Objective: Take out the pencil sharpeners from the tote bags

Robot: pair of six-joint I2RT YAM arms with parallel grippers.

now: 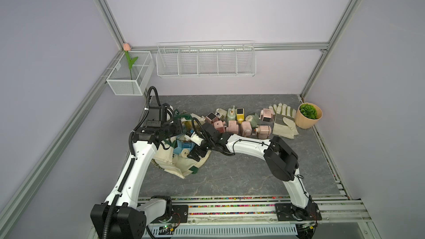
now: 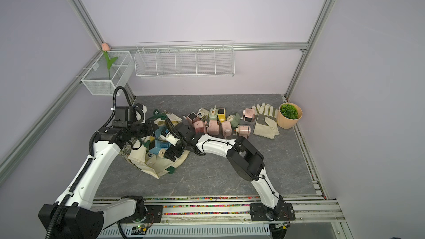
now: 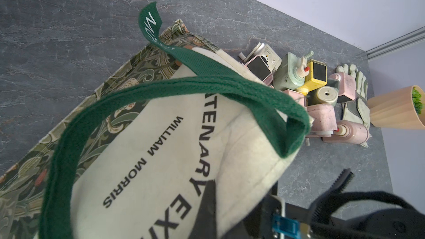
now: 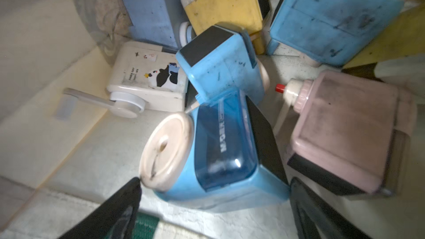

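Observation:
The cream tote bag (image 1: pixel 171 167) with green handles lies at the left of the table, its mouth spread open. My left gripper is shut with the bag's printed cloth wall between its fingers. Inside the bag, a blue sharpener with a cream dial (image 4: pixel 221 159) lies between the spread fingers of my right gripper, which is open. Beyond it in the right wrist view are a smaller blue sharpener (image 4: pixel 221 62), a white one (image 4: pixel 148 75), a pink one (image 4: pixel 349 124), a yellow one (image 4: pixel 225 4) and other blue ones.
Pink, green and yellow sharpeners stand in a cluster (image 1: pixel 234 124) at the table's back middle. Right of them lie gloves (image 1: pixel 285 121) and a potted plant (image 1: pixel 308 114). Wire baskets (image 1: pixel 205 60) hang on the back wall. The front middle of the table is clear.

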